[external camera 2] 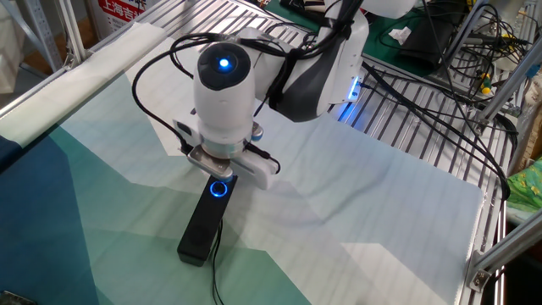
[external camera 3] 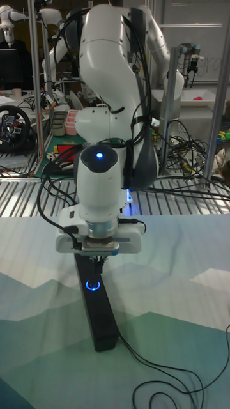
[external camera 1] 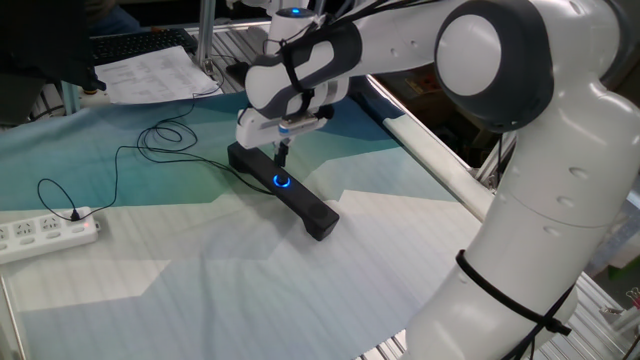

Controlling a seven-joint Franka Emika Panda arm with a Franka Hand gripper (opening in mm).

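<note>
A long black bar-shaped speaker (external camera 1: 300, 203) lies on the cloth-covered table, with a round knob ringed in lit blue (external camera 1: 282, 181) on its top. My gripper (external camera 1: 281, 163) points down over the bar, its dark fingers close together just by the knob. From the front, the gripper (external camera 3: 100, 273) looks shut, and nothing shows between its fingers. The fingertips stand at the side of the blue ring (external camera 3: 93, 285); whether they touch the knob or bar cannot be made out. In exterior view 2 the hand hides the fingers above the speaker (external camera 2: 206, 222).
A thin black cable (external camera 1: 165, 140) runs from the speaker and loops across the cloth. At the left edge lies a white power strip (external camera 1: 45, 235). Papers (external camera 1: 157, 76) and a keyboard (external camera 1: 140, 44) are at the back. The front of the table is clear.
</note>
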